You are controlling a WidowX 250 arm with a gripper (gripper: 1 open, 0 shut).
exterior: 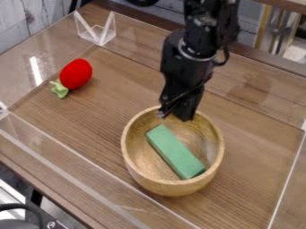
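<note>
My black gripper (180,107) hangs over the back rim of a round wooden bowl (140,170), above and behind a green rectangular block (174,150) that lies inside the bowl. The gripper looks shut, with nothing visible between its fingers.
A red object (75,73) with a small green part lies on the wooden table (72,152) at the left. A clear plastic V-shaped piece (96,27) stands at the back left. The table is clear to the right and front left.
</note>
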